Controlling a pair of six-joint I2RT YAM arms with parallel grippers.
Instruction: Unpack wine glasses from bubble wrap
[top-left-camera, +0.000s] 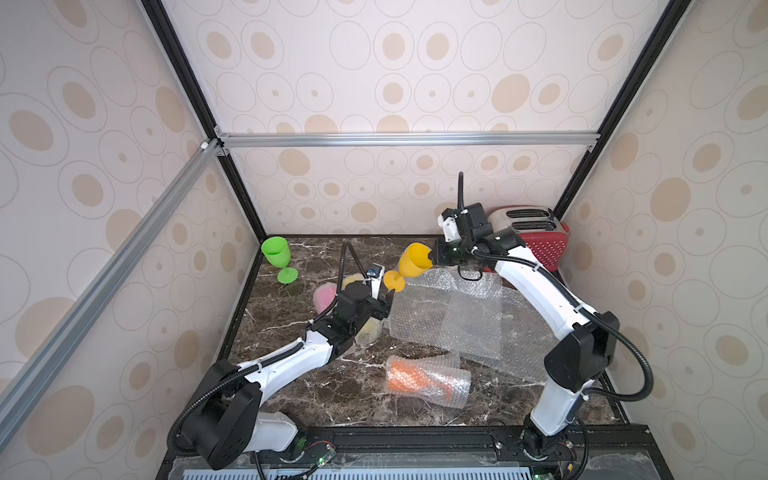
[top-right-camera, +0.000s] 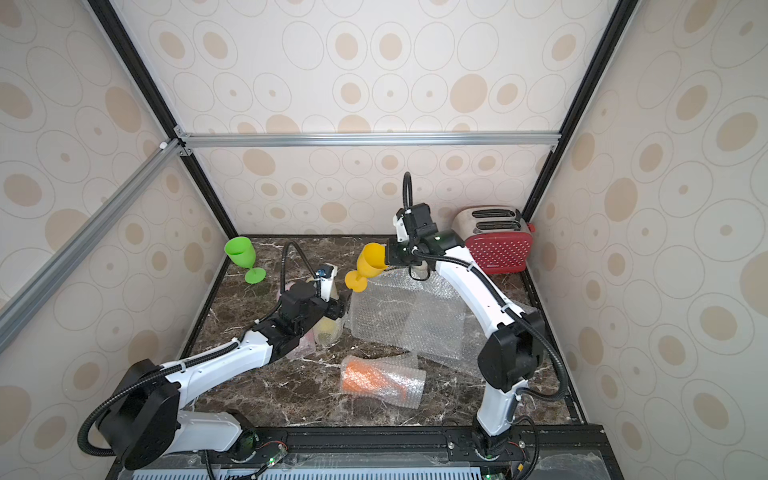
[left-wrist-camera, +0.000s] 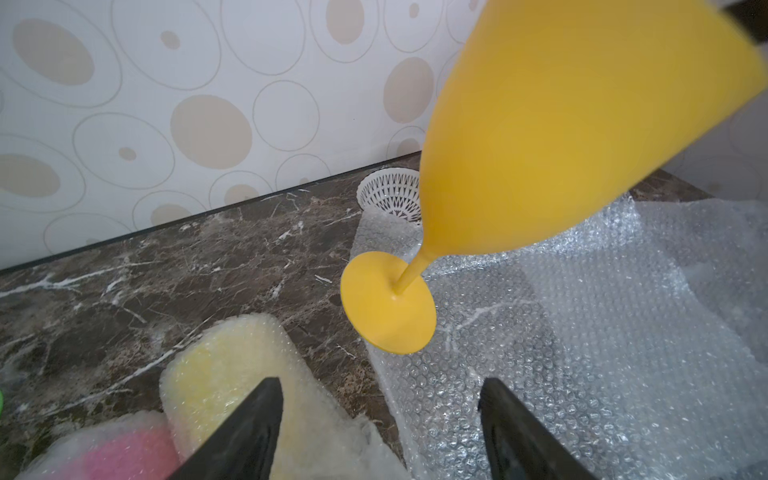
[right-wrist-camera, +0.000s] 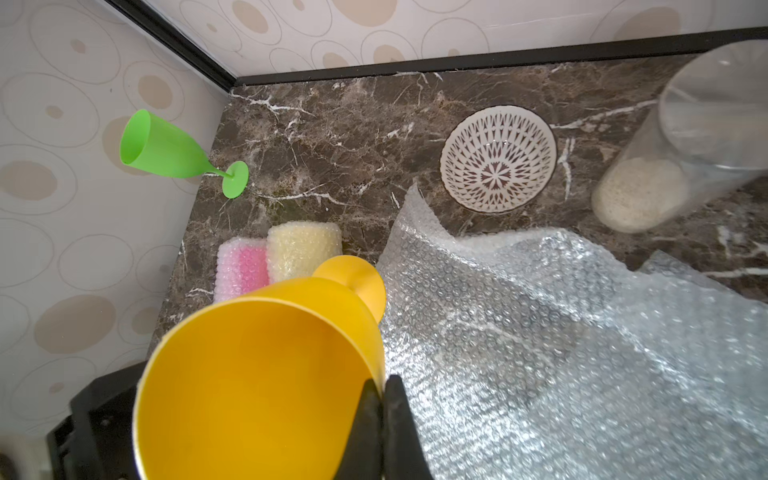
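Note:
A yellow wine glass (top-left-camera: 414, 261) hangs tilted above the flattened bubble wrap (top-left-camera: 444, 316), my right gripper shut on its rim. My left gripper is open below and left of the glass's foot, nothing between its fingers. An unwrapped green glass (top-left-camera: 276, 253) stands at the back left. Wrapped pink (right-wrist-camera: 240, 268) and cream (right-wrist-camera: 302, 248) bundles lie left of the flattened wrap, partly hidden by the left arm in the top views. An orange glass in bubble wrap (top-left-camera: 424, 382) lies at the front centre.
A white perforated basket (right-wrist-camera: 497, 160) sits by the back wall, beside a tall clear canister (right-wrist-camera: 640, 192). A red toaster (top-right-camera: 492, 248) stands at the back right. The back-left counter has bare room around the green glass.

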